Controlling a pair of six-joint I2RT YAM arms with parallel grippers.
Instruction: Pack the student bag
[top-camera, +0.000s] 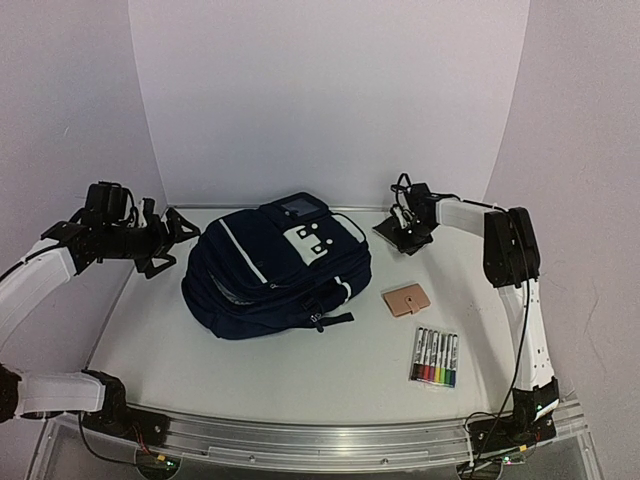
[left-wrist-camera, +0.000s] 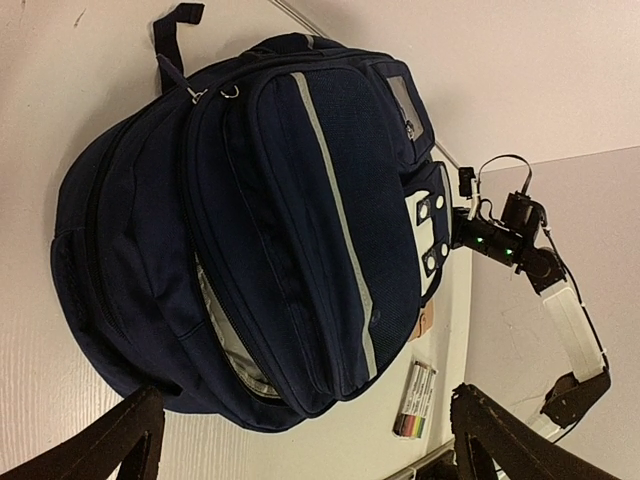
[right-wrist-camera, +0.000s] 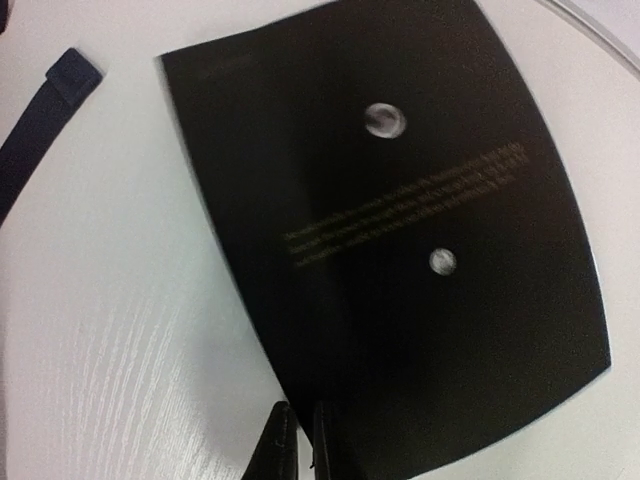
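A dark blue backpack (top-camera: 285, 265) lies on the table left of centre, and a zipped opening (left-wrist-camera: 232, 345) along its side gapes slightly in the left wrist view. Beside its left end, my left gripper (top-camera: 184, 246) stands open and empty. At the back right, my right gripper is nearly closed over the edge of a thin black booklet (right-wrist-camera: 390, 200) with two silvery round spots. The booklet looks bowed and slightly blurred; most of it is hidden from the top. A tan wallet (top-camera: 406, 300) and a clear pack of coloured markers (top-camera: 434, 357) lie right of the backpack.
A dark strap (top-camera: 335, 319) trails from the backpack toward the wallet. Bare table (top-camera: 300, 380) spans the front, and there is clear space right of the wallet. A metal rail (top-camera: 330, 450) borders the front edge.
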